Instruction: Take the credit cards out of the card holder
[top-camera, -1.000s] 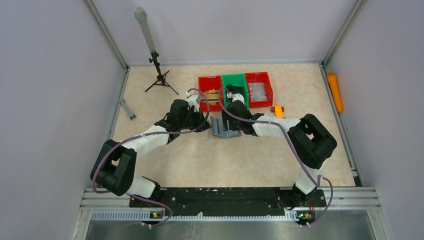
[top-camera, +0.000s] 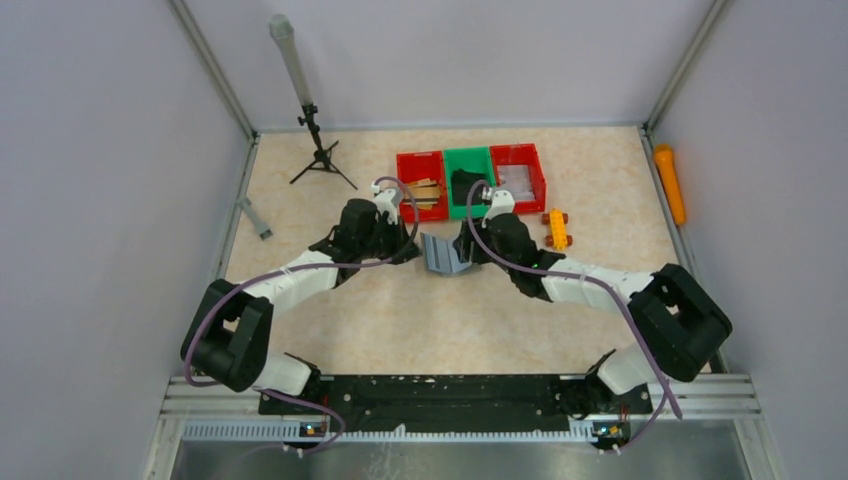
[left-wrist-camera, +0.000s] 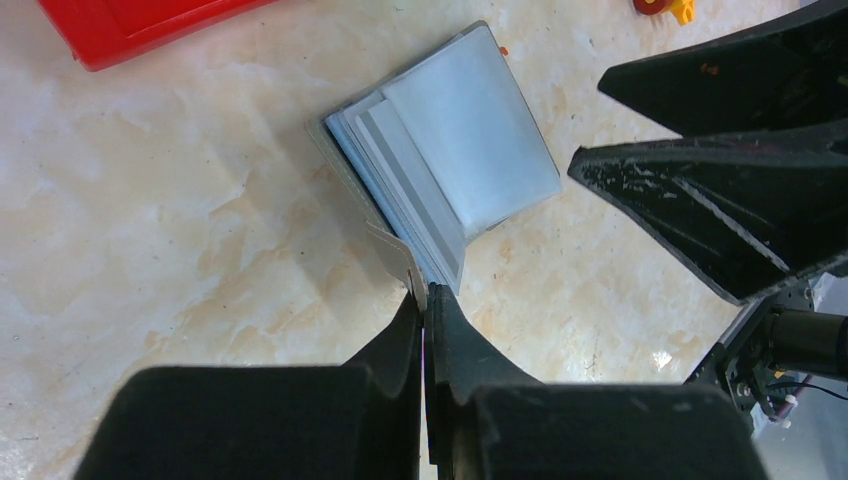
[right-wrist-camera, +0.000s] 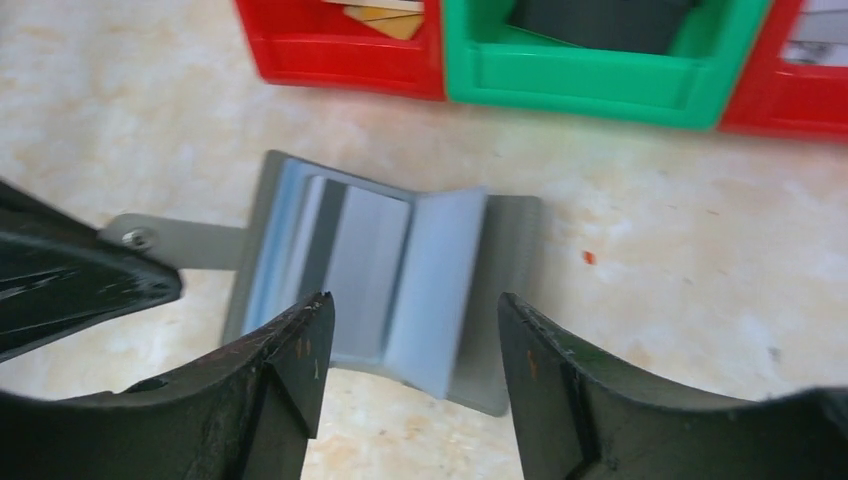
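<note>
The grey card holder (right-wrist-camera: 512, 240) lies spread on the table, its pale translucent sleeves (left-wrist-camera: 475, 130) partly lifted. From its left side a grey strap (right-wrist-camera: 195, 242) with a snap button reaches out, and my left gripper is shut on that strap's end. Above the holder's right part, my right gripper is part open; no object shows between its fingers. In the left wrist view those same right fingers (left-wrist-camera: 690, 175) stand apart, to the right of the holder. Whether cards sit inside the sleeves is hard to tell.
Behind the holder stand a red bin (top-camera: 420, 160) with wooden pieces, a green bin (top-camera: 468, 160) with something black, and another red bin (top-camera: 515, 153). A yellow toy car (top-camera: 557, 230) is at the right. The table's front is clear.
My right arm has swung to the right, taking its gripper from over the holder's middle toward its right edge. The left arm and the holder appear unmoved.
</note>
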